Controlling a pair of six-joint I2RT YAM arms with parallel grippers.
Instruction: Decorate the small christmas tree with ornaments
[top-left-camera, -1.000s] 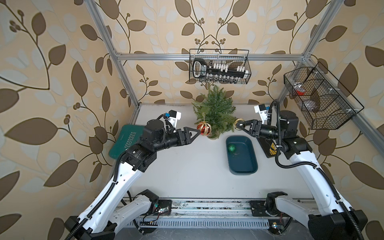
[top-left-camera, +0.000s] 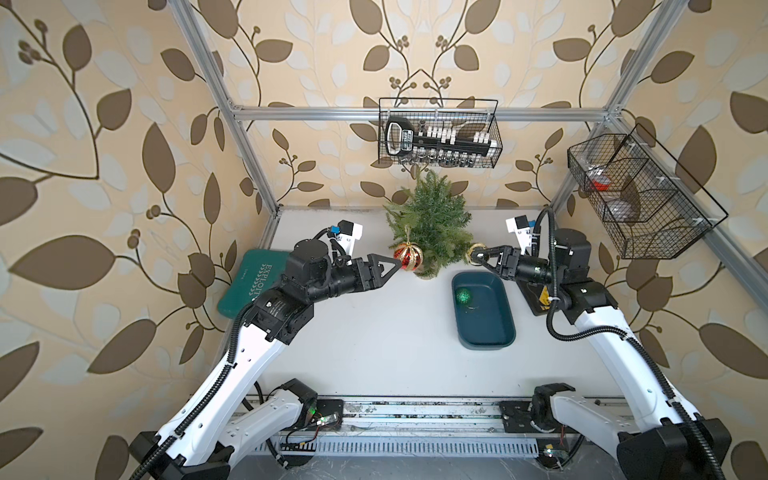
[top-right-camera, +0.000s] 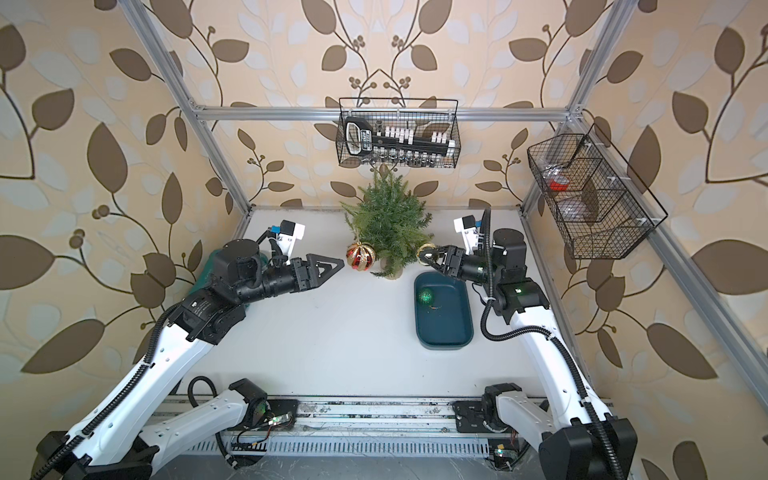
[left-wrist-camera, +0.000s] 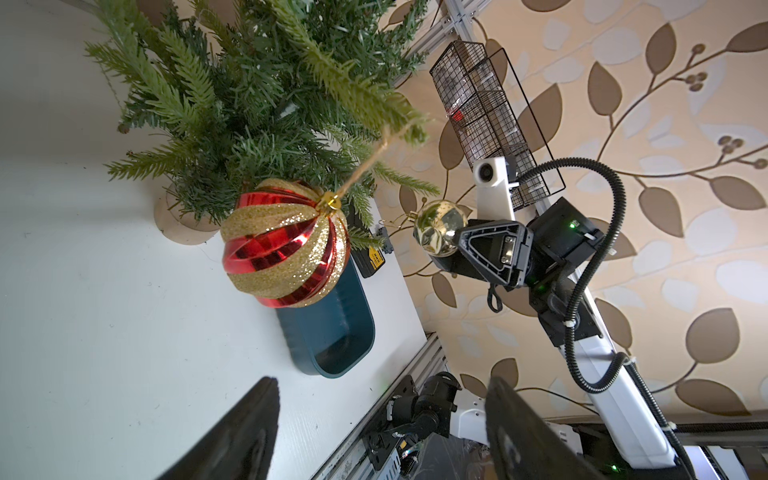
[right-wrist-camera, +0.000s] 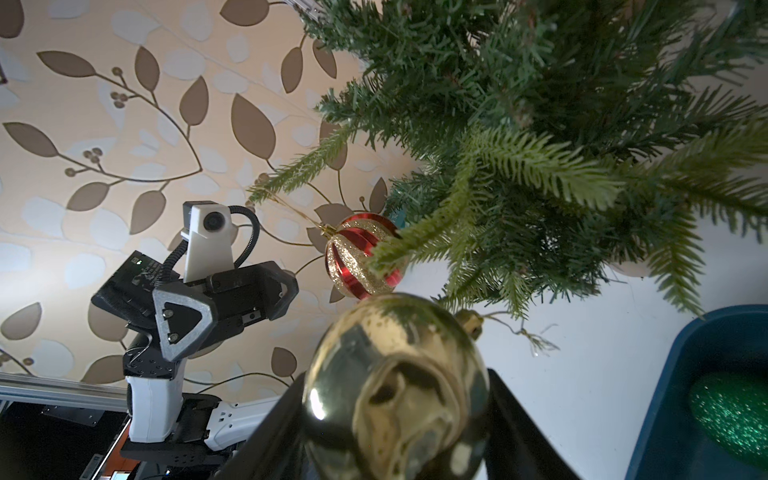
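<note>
The small tree (top-left-camera: 432, 212) stands at the back centre. A red-and-gold striped ornament (left-wrist-camera: 284, 240) hangs from a front left branch by its string. My left gripper (top-left-camera: 388, 270) is just left of that ornament, open with nothing between its fingers. My right gripper (top-right-camera: 432, 257) is shut on a shiny gold ornament (right-wrist-camera: 396, 376), held at the tree's right side above the teal tray (top-left-camera: 484, 328). A green glitter ornament (right-wrist-camera: 732, 412) lies in the tray.
A green board (top-left-camera: 244, 284) lies at the left, and a dark item with yellow sits behind the right arm. Wire baskets (top-left-camera: 440, 136) hang on the back and right walls. The front middle of the table is clear.
The right arm with the gold ornament has shifted very slightly. The left arm and the striped ornament look unchanged.
</note>
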